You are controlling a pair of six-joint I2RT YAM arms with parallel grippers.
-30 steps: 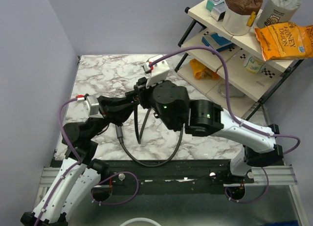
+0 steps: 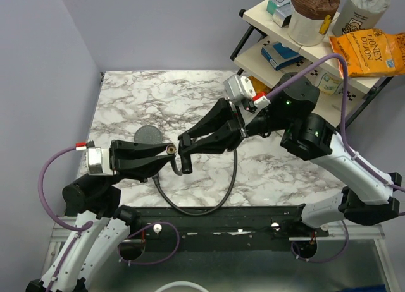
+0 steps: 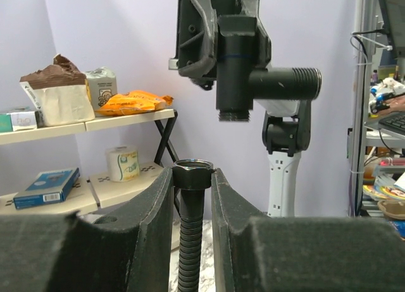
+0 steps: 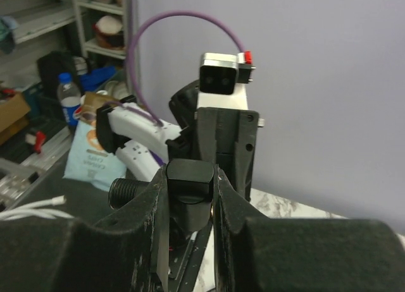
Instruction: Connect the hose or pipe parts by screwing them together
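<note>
My left gripper (image 2: 169, 152) grips the hose's end nut (image 3: 192, 175) upright, the ribbed hose (image 3: 190, 254) hanging below it. My right gripper (image 2: 183, 143) is closed on a black T-shaped fitting (image 2: 186, 162) with threaded ends, which sits just right of the hose end, apart from it. In the left wrist view the fitting (image 3: 237, 74) is above and right of the hose end. The rest of the hose (image 2: 231, 178) loops over the marble counter, joined to a round grey head (image 2: 148, 134) partly behind the left gripper.
A cream shelf rack (image 2: 291, 102) with boxes, bags and tubs stands at the back right. Walls bound the left and back. The back of the marble counter (image 2: 145, 96) is otherwise clear; a dark edge runs along its front.
The right gripper has pulled back to the right and turned, carrying the fitting. The left gripper has swung toward the front and levelled, still holding the hose end.
</note>
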